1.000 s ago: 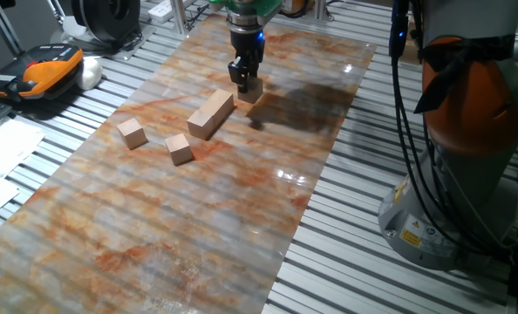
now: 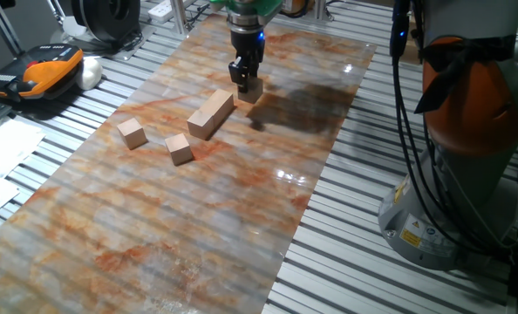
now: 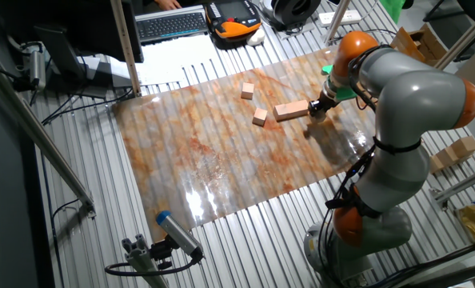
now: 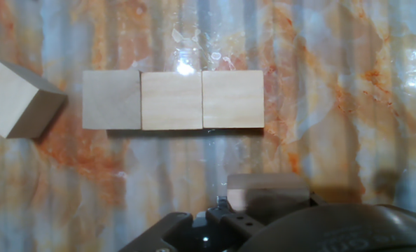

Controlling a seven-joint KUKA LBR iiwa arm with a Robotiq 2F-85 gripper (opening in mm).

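Three light wooden cubes stand flush in a straight row [image 4: 171, 100] on the marbled sheet; the same row [image 2: 211, 114] reads as one long bar from outside. Two loose cubes lie apart, a nearer one [image 2: 179, 149] and one farther left [image 2: 132, 133]. Past the row's far end, another wooden block [image 2: 253, 91] is at the fingertips of my gripper [image 2: 244, 85], which points down. In the wrist view that block [image 4: 267, 192] shows at the bottom, partly covered by the gripper. Whether the fingers grip it or only stand beside it cannot be made out.
The marbled sheet [image 2: 189, 227] is bare toward the near side. An orange-and-black device [image 2: 41, 76] and papers [image 2: 6, 166] lie beyond its left edge. My arm's base [image 2: 425, 218] stands at the right, and a camera [image 3: 180, 234] is mounted near one corner.
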